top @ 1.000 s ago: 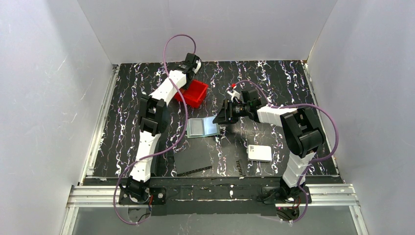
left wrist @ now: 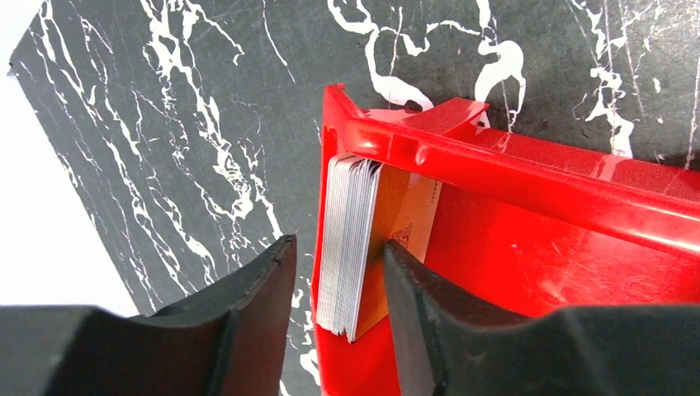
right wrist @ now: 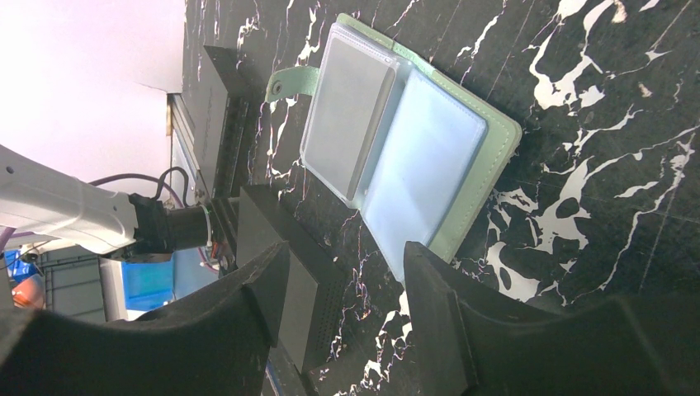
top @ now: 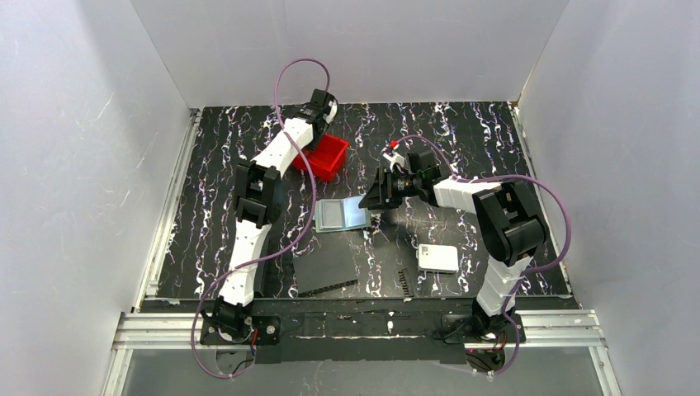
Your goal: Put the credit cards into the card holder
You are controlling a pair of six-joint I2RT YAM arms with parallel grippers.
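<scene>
In the left wrist view a stack of white-edged credit cards [left wrist: 342,247], its outer face orange, stands on edge against an end wall of the red box [left wrist: 578,247]. My left gripper is part open at the stack: one finger lies outside that wall, the other over the orange face. Whether they touch cannot be told. The pale green card holder [right wrist: 487,165] lies spread open on the table, with clear sleeves [right wrist: 425,157]. My right gripper is open beside the holder's near corner, nothing visible between its fingers.
A white box-like object [top: 437,258] lies at the front right. Dark flat panels [top: 324,271] lie in front of the holder, and a small dark strip [top: 405,282] is near the front edge. Bare marbled table spreads right of the holder.
The red box has shifted slightly left. My right arm has not visibly moved.
</scene>
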